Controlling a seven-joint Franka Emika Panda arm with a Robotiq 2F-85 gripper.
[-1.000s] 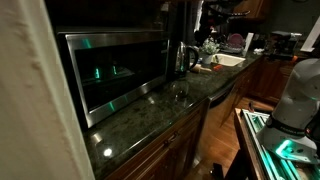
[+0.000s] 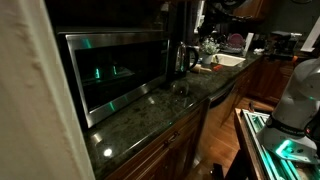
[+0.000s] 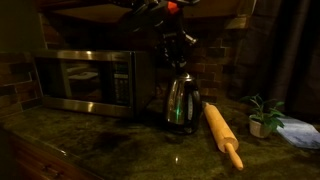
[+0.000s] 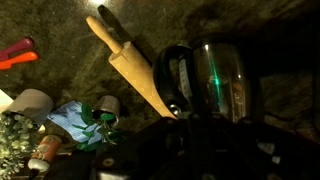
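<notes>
A dark, shiny kettle (image 3: pixel 183 105) stands upright on the counter, right of the microwave. In the wrist view the kettle (image 4: pixel 228 82) is seen from above, its curved black handle (image 4: pixel 165 78) on the left side. My gripper (image 3: pixel 179 62) hangs over the kettle and points down. At the bottom of the wrist view the gripper is very dark; its fingers look shut, and nothing shows between them. Whether it touches the kettle's top I cannot tell.
A wooden rolling pin (image 3: pixel 222 135) lies close to the kettle's right. Beyond it are a potted plant (image 3: pixel 263 118) and a blue-white cloth (image 3: pixel 299 132). The microwave (image 3: pixel 92 80) borders the left. Bare counter (image 3: pixel 110 145) lies in front.
The dark arm at the top of exterior view 1 has shifted slightly. The kettle and the other counter items appear unmoved.
</notes>
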